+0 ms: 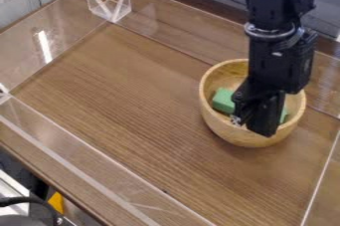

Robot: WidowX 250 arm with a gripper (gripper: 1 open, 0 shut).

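A wooden bowl holds a green object on the right side of the table. My black gripper reaches down into the bowl from above, over the green object and partly hiding it. It looks shut; whether anything is between its fingertips cannot be seen clearly.
The wooden table is mostly clear across its left and front. A small clear wire-like holder stands at the back left. A dark edge with a yellow item lies at the bottom left.
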